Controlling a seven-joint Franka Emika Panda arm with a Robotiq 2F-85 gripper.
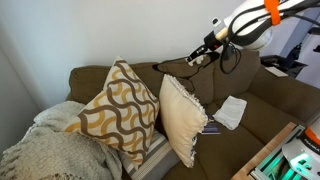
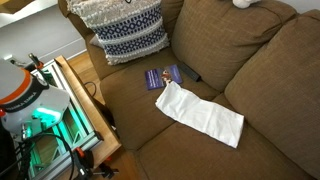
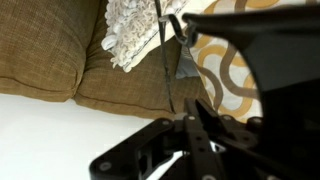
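Note:
My gripper (image 1: pixel 213 45) is above the back of the brown sofa, in the upper right of exterior view 1. From it hangs a thin black looped thing (image 1: pixel 176 68), which reaches left towards the cushions; its exact kind cannot be told. In the wrist view the gripper appears shut on it, and a thin dark length (image 3: pixel 163 60) runs up past the frame's top. A large black shape at the right blocks part of that view. Exterior view 2 does not show the gripper.
A brown-patterned cushion (image 1: pixel 118 110) and a cream cushion (image 1: pixel 182 118) lean on the sofa, left of a white cloth (image 2: pixel 202 112). A booklet (image 2: pixel 160 77) and a dark remote (image 2: pixel 189 72) lie near the cloth. A shaggy blanket (image 1: pixel 60 155) covers the left end.

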